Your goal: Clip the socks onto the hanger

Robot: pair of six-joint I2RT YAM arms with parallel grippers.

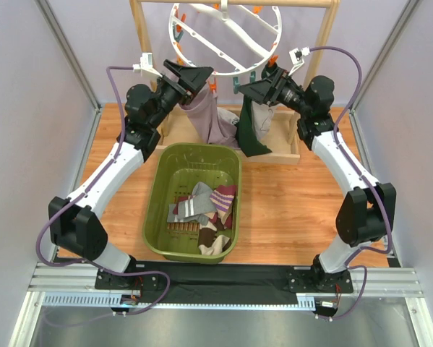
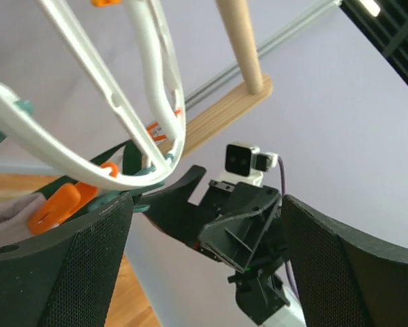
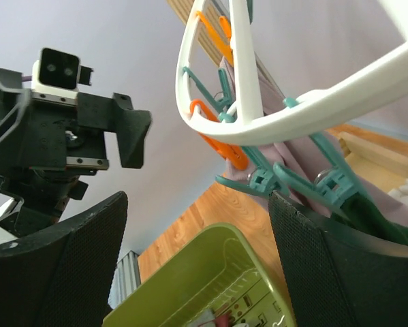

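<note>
The round white hanger [image 1: 265, 52] with teal and orange clips hangs from a wooden frame. Mauve socks [image 1: 212, 123] and a dark green sock [image 1: 249, 134] hang below it; in the right wrist view the green one is at a teal clip [image 3: 336, 187]. My left gripper [image 1: 194, 76] stands open at the hanger's left lower rim. My right gripper [image 1: 256, 87] stands open at the right lower rim, beside the clips. A green bin [image 1: 155, 217] holds several grey, striped and brown socks [image 1: 194, 206].
A wooden tray [image 1: 281, 153] lies behind the bin under the hanger. The wooden table [image 1: 288, 217] is clear to the right of the bin. Walls stand at both sides.
</note>
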